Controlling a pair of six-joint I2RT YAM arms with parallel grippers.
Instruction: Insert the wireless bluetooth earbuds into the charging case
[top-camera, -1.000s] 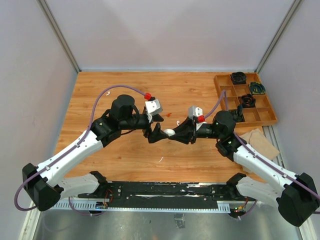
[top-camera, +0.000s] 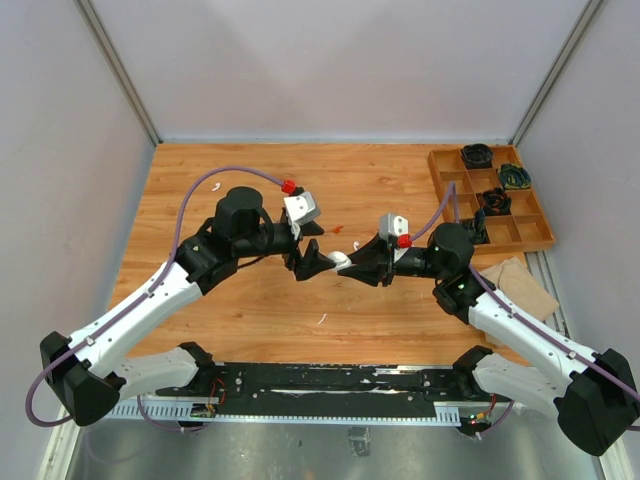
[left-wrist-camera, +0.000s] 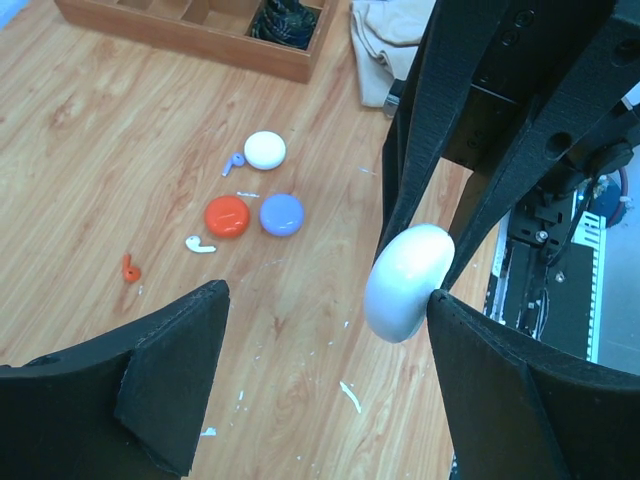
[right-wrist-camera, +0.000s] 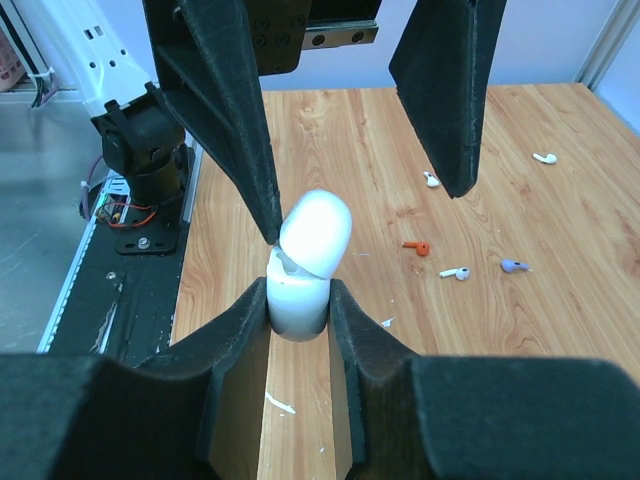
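In my right gripper a small white charging case (right-wrist-camera: 297, 305) is clamped by its lower part, up in the air over the table. Its lid (right-wrist-camera: 316, 232) leans at an angle to the body, so the case stands open; no inside detail shows. My left gripper is open, its fingers spread wide. One finger's tip touches or nearly touches the lid's edge, and the other is well apart from it. On the table lie a white earbud (left-wrist-camera: 200, 244), a red earbud (left-wrist-camera: 132, 269) and a blue earbud (left-wrist-camera: 234, 163); more white ones (right-wrist-camera: 544, 158) lie further off.
A red case (left-wrist-camera: 227, 216), a blue case (left-wrist-camera: 282, 215) and a second white case (left-wrist-camera: 265, 150) rest on the table. A wooden compartment tray (top-camera: 532, 232) stands at the back right, near a folded cloth (top-camera: 520, 290). The table's left side is mostly clear.
My left gripper has shifted slightly left and back in the top view. The right arm and the case in its grip stay almost in place.
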